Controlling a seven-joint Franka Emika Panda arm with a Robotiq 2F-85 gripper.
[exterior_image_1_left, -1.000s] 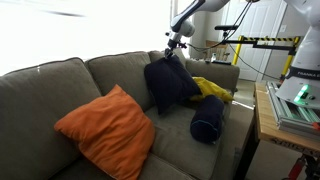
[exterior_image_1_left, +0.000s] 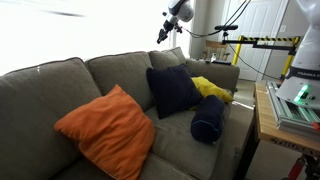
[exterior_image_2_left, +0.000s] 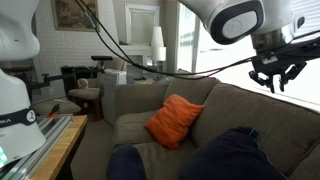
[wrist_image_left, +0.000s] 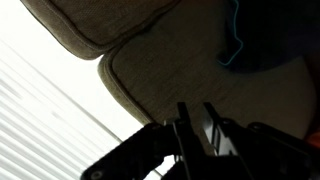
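Observation:
High over the far end of the sofa backrest, my gripper (exterior_image_1_left: 162, 38) is clear of the cushions. Its two fingers (wrist_image_left: 183, 112) stand apart in the wrist view, with nothing between them. A navy pillow (exterior_image_1_left: 173, 90) leans against the grey backrest below. It appears at the bottom in exterior view 2 (exterior_image_2_left: 238, 158), and a dark cloth with a teal line shows at the top right of the wrist view (wrist_image_left: 262, 35). An orange pillow (exterior_image_1_left: 108, 133) rests against the nearer backrest. On the seat front lies a dark blue rolled cushion (exterior_image_1_left: 208, 120).
A yellow cloth (exterior_image_1_left: 211, 89) is on the seat behind the rolled cushion. The grey sofa (exterior_image_1_left: 58, 90) fills the left and middle. A wooden table (exterior_image_1_left: 275, 130) stands at the right, holding a metal case (exterior_image_1_left: 297, 98). Air above the sofa is free.
A second ago my gripper was low at the navy pillow's top. It has risen away, and the pillow now sits lower, against the backrest. My gripper is higher now than a second ago.

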